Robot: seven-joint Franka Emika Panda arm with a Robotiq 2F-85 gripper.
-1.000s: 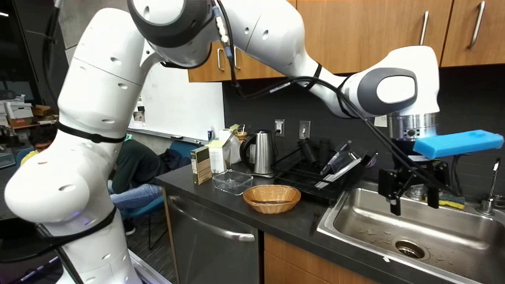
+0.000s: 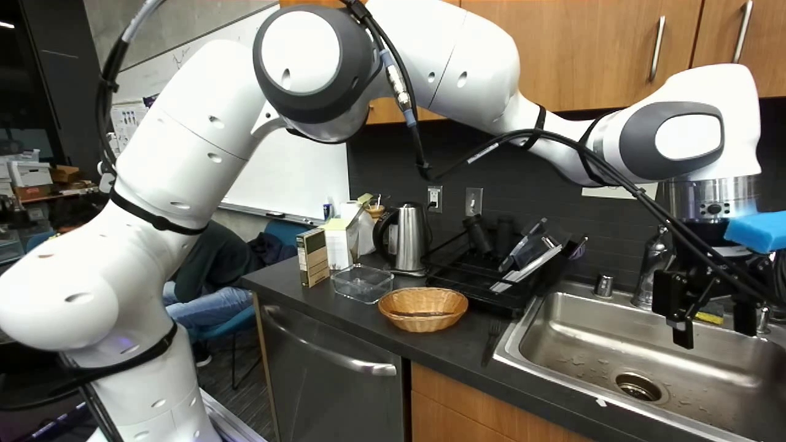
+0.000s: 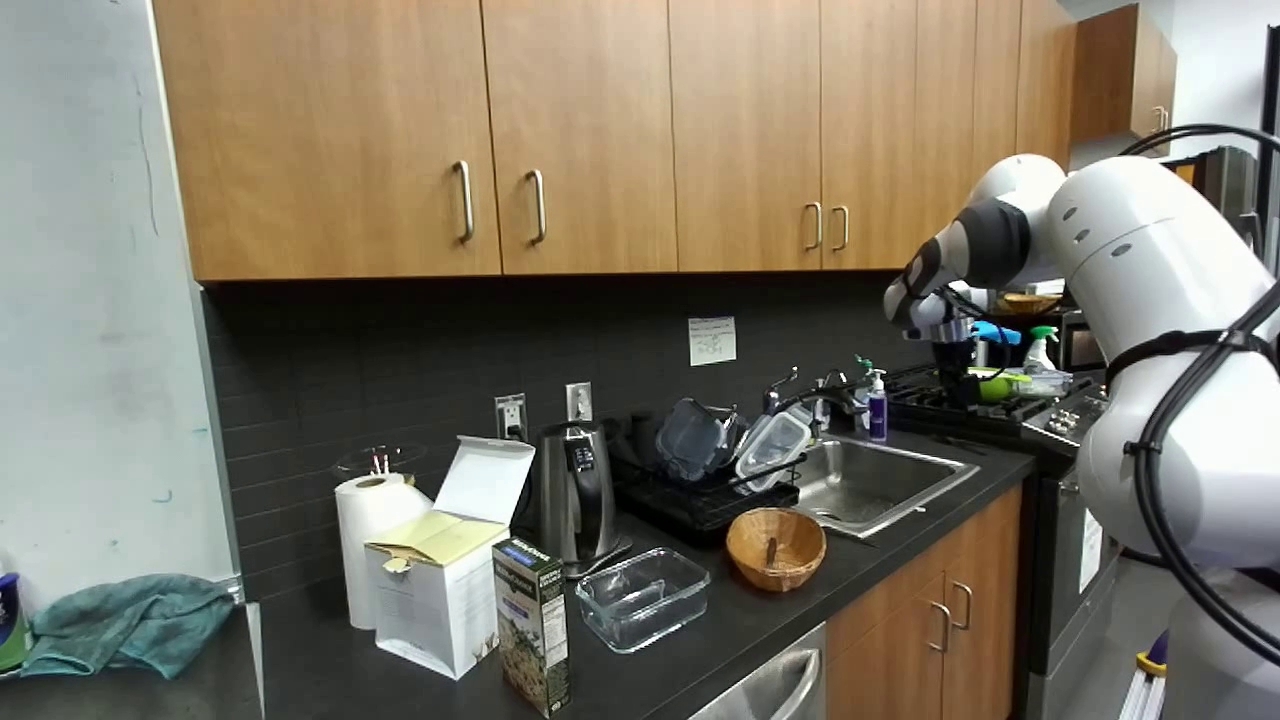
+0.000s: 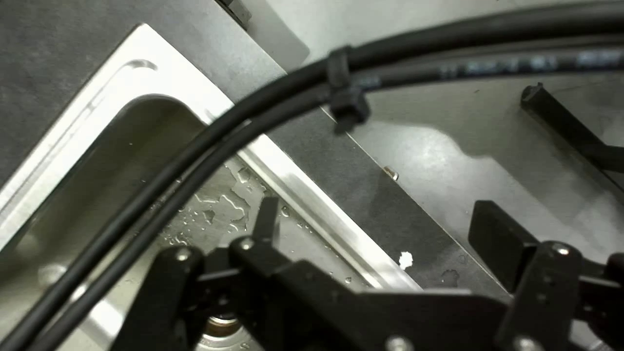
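My gripper (image 2: 715, 328) hangs above the sink (image 2: 541, 335) in exterior view 1, pointing down. In the wrist view its two fingers (image 4: 267, 219) stand wide apart, with nothing held between them; the sink's front edge and the counter lie below the gap. A blue block (image 2: 762, 229) is fixed beside the gripper and partly cut off by the frame. Exterior view 2 shows the gripper (image 3: 956, 382) small and dark at the far right, its fingers hard to make out.
A wicker basket (image 2: 424, 309), a fork (image 2: 492, 341), a glass dish (image 2: 362, 282) and a box (image 2: 313, 258) sit on the counter. The kettle (image 2: 406, 239) and loaded dish rack (image 2: 471, 283) stand behind. Black cables (image 4: 327, 87) cross the wrist view. The sink basin looks empty apart from water.
My arm and gripper have swung to the right in exterior view 1, carrying the blue block partly out of frame. The gripper stays open, and the counter items have not moved.
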